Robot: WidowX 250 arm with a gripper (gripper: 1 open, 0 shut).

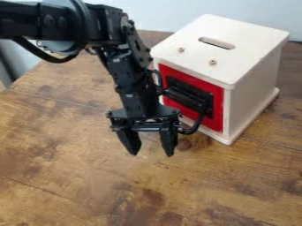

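Observation:
My black gripper (148, 141) hangs above the wooden table, fingers pointing down and apart with a gap between them and nothing visible in it. Behind it at the right stands a pale wooden box (236, 62) with a slot in its top. The box's front carries a red panel (213, 126) with a black fitting (189, 97) on it, partly behind my arm.
The brown table (83, 194) is bare in front and to the left. The box takes up the back right. A light wall shows at the top left.

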